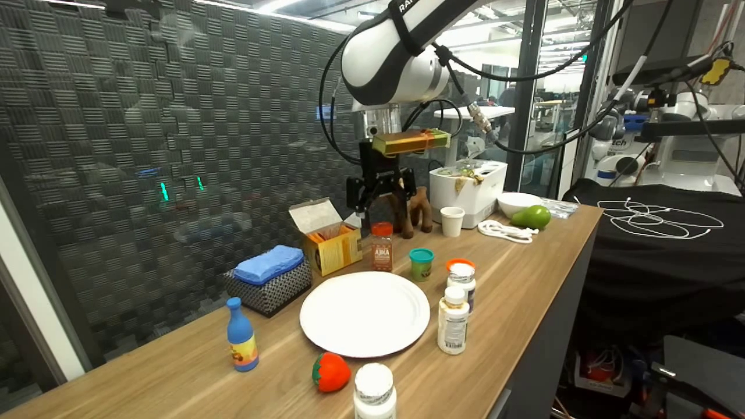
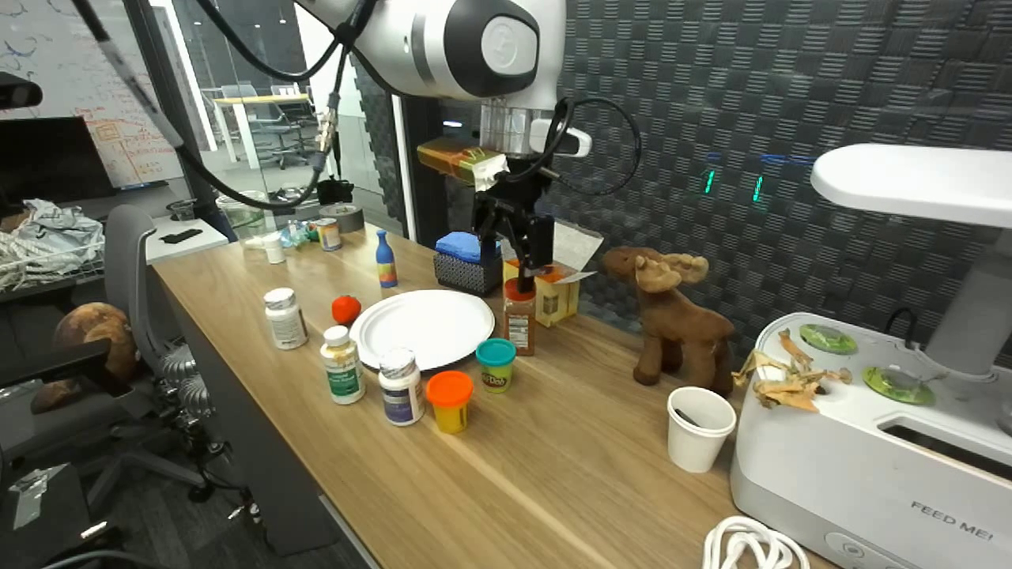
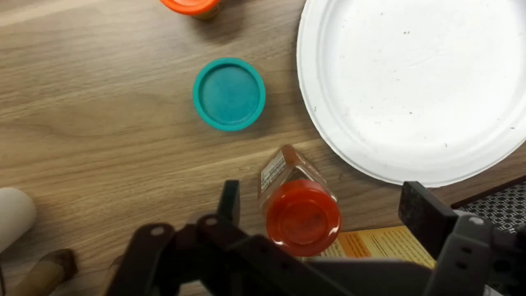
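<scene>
My gripper [image 1: 384, 206] is open above the red-capped spice jar [image 1: 382, 252], with nothing held. Looking down in the wrist view, the jar's red lid [image 3: 303, 217] appears between the two spread fingers, nearer the left one [image 3: 229, 202]. The jar stands upright on the wooden counter. Beside it are a white plate [image 1: 364, 314] and a teal-lidded tub [image 3: 229, 94]. In exterior view 2 the gripper [image 2: 512, 275] overlaps the top of the jar; whether a finger touches it cannot be told.
A yellow open box [image 1: 335, 248] sits close behind the jar, with a cloth-topped basket [image 1: 269, 280] alongside. A brown toy moose [image 2: 678, 318] and a paper cup [image 2: 700, 431] stand to one side. Several white bottles [image 1: 454, 322] and an orange-lidded tub [image 2: 450, 402] line the front.
</scene>
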